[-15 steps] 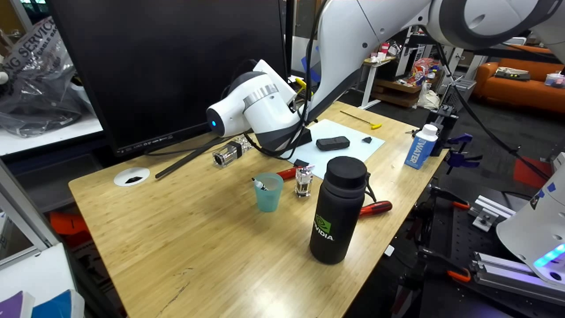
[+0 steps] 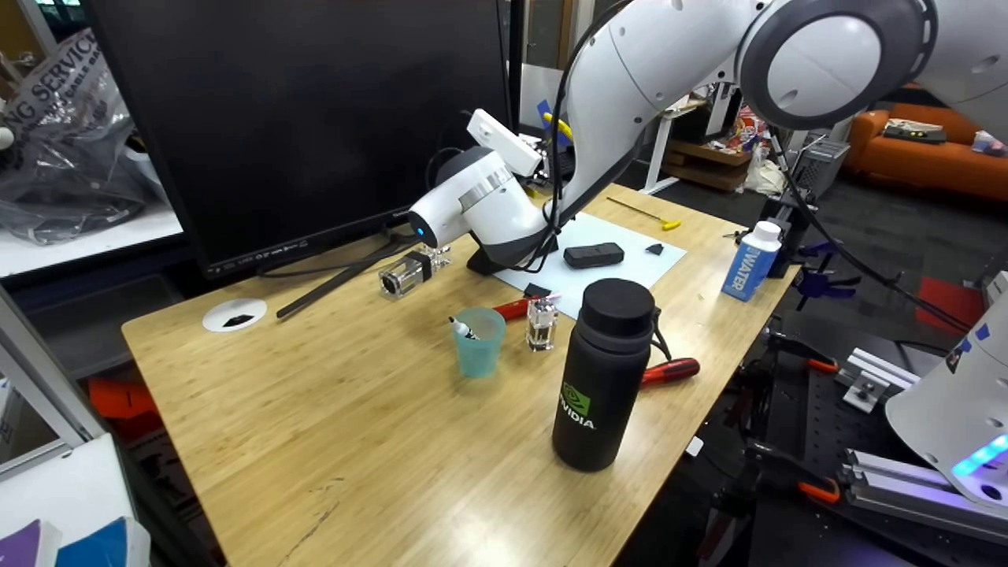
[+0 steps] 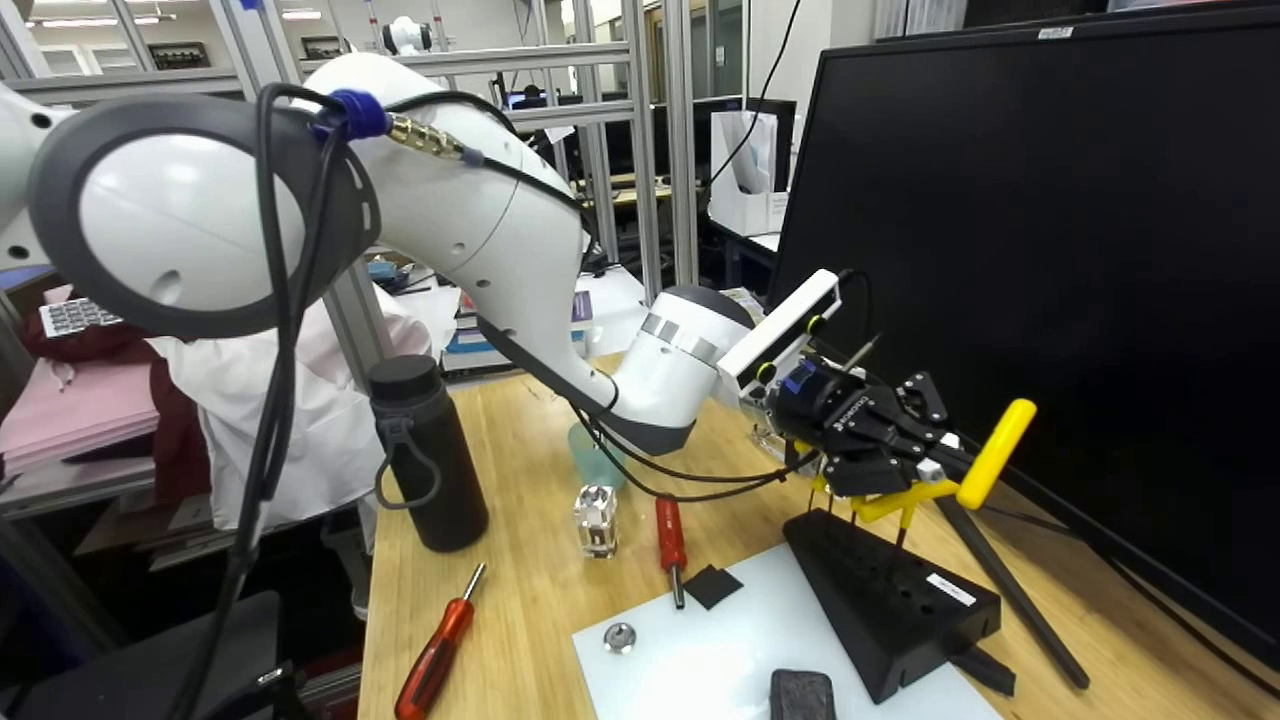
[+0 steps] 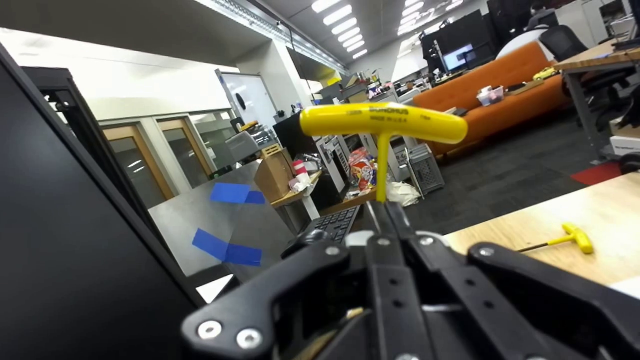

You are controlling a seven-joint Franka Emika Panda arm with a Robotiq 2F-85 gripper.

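A yellow T-handle key (image 4: 384, 122) stands out beyond the fingertips of my gripper, its yellow neck running down between them in the wrist view. The fingers are shut on that neck. From the side, in exterior view 2, the same yellow handle (image 3: 998, 456) is tilted just past my gripper (image 3: 951, 458), above the black tool stand (image 3: 894, 612). At least one more yellow handle (image 3: 900, 502) shows at the stand, partly behind the gripper. In exterior view 1 the arm hides my gripper, with a bit of yellow handle (image 2: 559, 127) showing beyond it.
Close beside the arm rises a large black monitor (image 2: 312, 113). A black bottle (image 2: 605, 378), a teal cup (image 2: 479, 345) and a clear block (image 2: 541, 324) stand on the table. Another yellow T-handle key (image 2: 666, 224) lies near the far edge. The table's front left is bare.
In exterior view 1 the wrist of the arm has shifted right. The yellow handle has moved up and right along with it, and more of the black stand is uncovered.
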